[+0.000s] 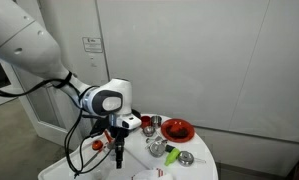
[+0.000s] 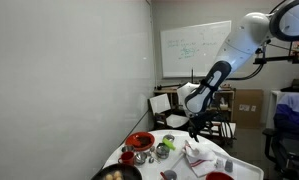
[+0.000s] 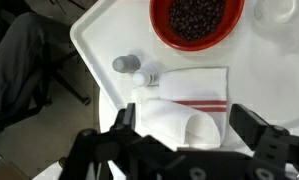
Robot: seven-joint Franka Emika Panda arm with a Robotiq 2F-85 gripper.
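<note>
A white cloth with red stripes [image 3: 197,88] lies partly folded on the white table in the wrist view. My gripper is above it, its fingers [image 3: 251,124] spread wide at either side of the frame's lower part. Nothing shows gripped between them. From the first exterior view, the gripper [image 1: 119,152] hangs pointing down over the table's left part, with white and red cloth [image 1: 153,174] to its right. A red bowl of dark beans [image 3: 196,18] sits beyond the cloth in the wrist view.
Two small shakers [image 3: 132,66] stand near the table edge beside the cloth. A clear glass bowl [image 3: 279,15] is at the upper right. A large red bowl [image 1: 177,130], a green-handled utensil [image 1: 172,157] and metal pots [image 1: 157,146] occupy the table's back. A dark pan [image 2: 119,173] stands nearby.
</note>
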